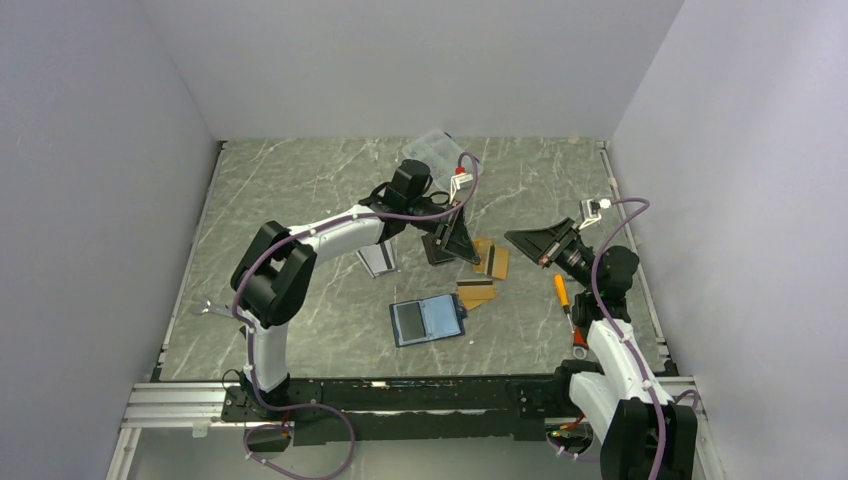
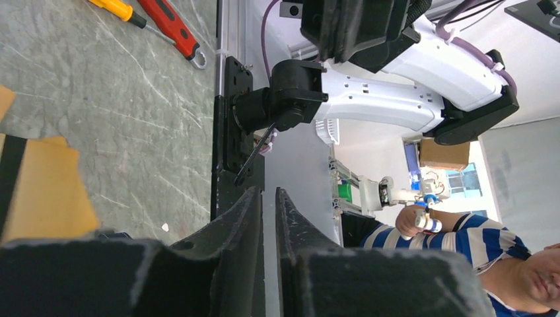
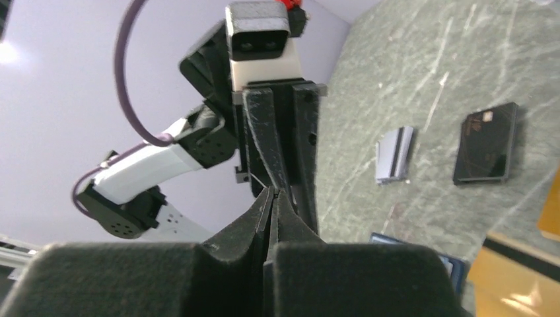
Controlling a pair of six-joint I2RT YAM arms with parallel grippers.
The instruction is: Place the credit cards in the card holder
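Note:
The blue card holder (image 1: 441, 316) lies unfolded on the table. Loose gold cards (image 1: 476, 290) appear just beyond its right corner, and more gold cards (image 1: 497, 264) lie farther back between the grippers. A gold card (image 2: 49, 188) looks blurred in the left wrist view; another (image 3: 512, 277) fills the lower right of the right wrist view. My left gripper is open by a narrow gap, empty. Facing it, my right gripper is shut with nothing between its fingertips. Silver cards (image 3: 395, 153) and black cards (image 3: 487, 143) rest on the table.
A clear plastic box (image 1: 432, 155) stands at the back. An orange-handled screwdriver (image 1: 562, 293) and a red-handled wrench (image 1: 579, 338) lie near the right arm. Another wrench (image 1: 212, 308) lies far left. Bare table stretches across the left side.

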